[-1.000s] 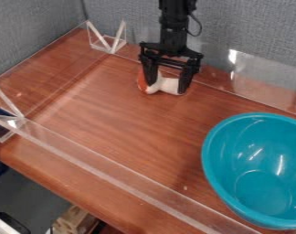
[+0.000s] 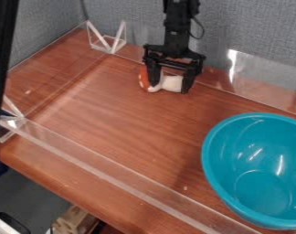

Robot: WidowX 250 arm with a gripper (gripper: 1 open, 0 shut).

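The black gripper (image 2: pixel 174 68) is low over the back middle of the wooden table, its fingers down around a small white and orange object (image 2: pixel 165 82) lying near the back clear wall. The object is partly hidden behind the fingers, so whether they grip it cannot be told.
A large turquoise bowl (image 2: pixel 256 171) fills the right front. Clear triangular corner pieces stand at the back left and left edge. The clear low wall runs along the table's edges. The middle and left of the wooden surface (image 2: pixel 108 123) are clear.
Since a second ago the gripper has shifted slightly at the same spot around the white and orange object. A large black shape has also come into view at the left edge.
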